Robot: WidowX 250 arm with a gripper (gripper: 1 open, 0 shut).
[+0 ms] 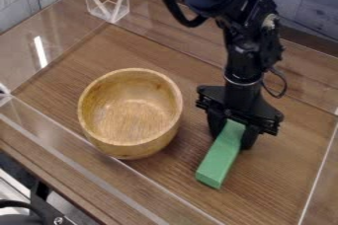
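My black gripper (239,120) is low over the wooden table, shut on a long green block (224,161) that lies angled toward the bottom of the camera view. Its fingertips are dark and partly hide the block's upper end. An empty yellow-tan bowl (129,101) sits to the left of the gripper and block, apart from them.
Bare wooden table (79,17) spreads behind and to the right. A clear plastic object (109,2) stands at the back left. Dark edges of the table show at top right and lower left.
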